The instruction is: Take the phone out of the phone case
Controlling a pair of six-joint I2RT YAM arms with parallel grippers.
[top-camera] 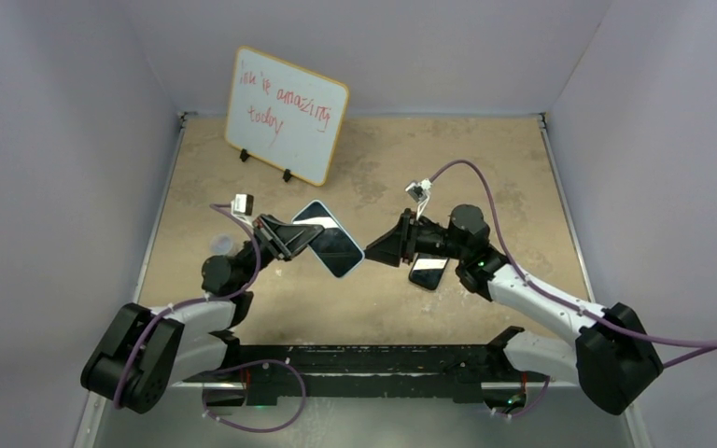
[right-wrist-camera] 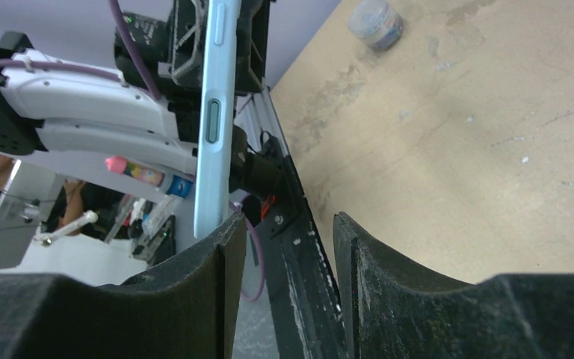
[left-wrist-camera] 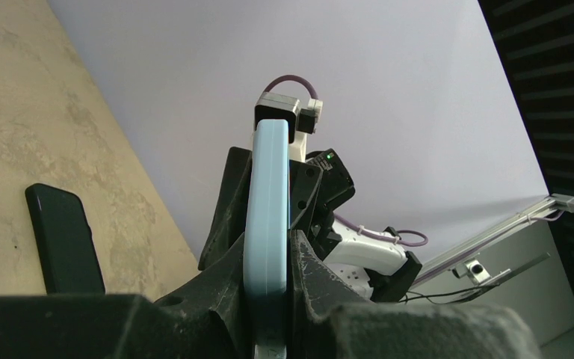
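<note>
My left gripper (top-camera: 310, 233) is shut on a phone in a pale blue case (top-camera: 336, 247), held raised in the middle, dark screen up in the top view. In the left wrist view the case's side (left-wrist-camera: 266, 209) runs upright between the fingers. My right gripper (top-camera: 371, 253) is open, its tips just right of the cased phone's lower right corner; whether they touch is unclear. In the right wrist view the case's side (right-wrist-camera: 217, 149) stands just beyond my left fingertip, with nothing between the right fingers.
Another dark phone (top-camera: 427, 276) lies on the table (top-camera: 355, 308) beneath my right arm. A whiteboard (top-camera: 280, 112) with red writing stands at the back left. A small clear container (top-camera: 222, 245) sits behind my left arm.
</note>
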